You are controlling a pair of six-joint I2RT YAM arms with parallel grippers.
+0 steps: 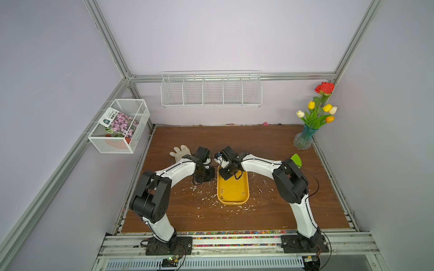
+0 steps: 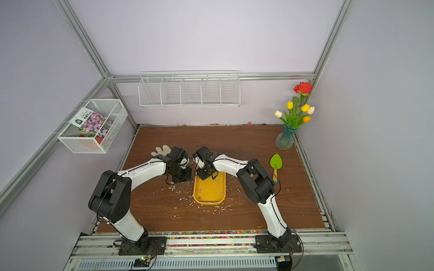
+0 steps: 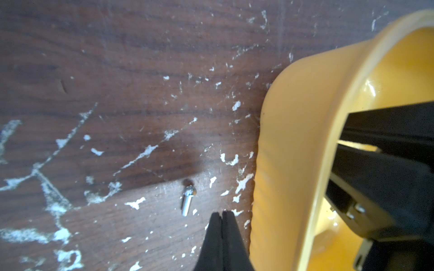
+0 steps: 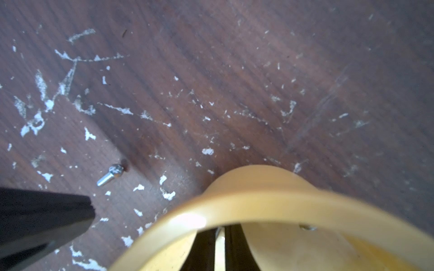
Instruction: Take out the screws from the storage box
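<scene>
The yellow storage box (image 1: 233,192) lies open on the brown table, with small screws (image 2: 200,191) at its near left. One silver screw rests on the table left of the box, also seen in the right wrist view (image 4: 110,174). My left gripper is shut beside the box, nothing showing between its fingers. Over the box's far left end, my right gripper reaches inside past the rim. A narrow gap parts its fingers. A thin greyish bit shows at their tips, perhaps a screw; whether it is gripped is unclear.
White scraps and scratches cover the table around the box. A pale glove (image 1: 180,152) lies behind the left arm. On the right are a green trowel (image 2: 276,161) and a vase (image 2: 284,138) of flowers. The table's right side is mostly clear.
</scene>
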